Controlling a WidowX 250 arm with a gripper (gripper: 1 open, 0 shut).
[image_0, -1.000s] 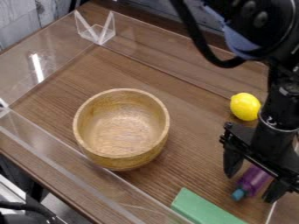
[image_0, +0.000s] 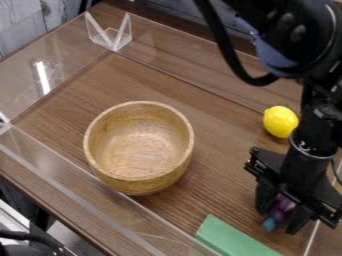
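The black gripper (image_0: 293, 200) is low at the right of the wooden tray, its fingers around a small purple object (image_0: 279, 208) with a blue tip, which it largely hides. Whether the fingers press on it I cannot tell.
An empty round tan bowl (image_0: 139, 146) sits left of centre. A yellow lemon-like object (image_0: 279, 121) lies behind the gripper, and a green block (image_0: 237, 239) at the front. A clear wire-like piece (image_0: 110, 30) is at the back left. The tray's middle back is bare.
The gripper's fingers have drawn closer together around the purple object, covering more of it. The bowl, yellow object and green block have not moved.
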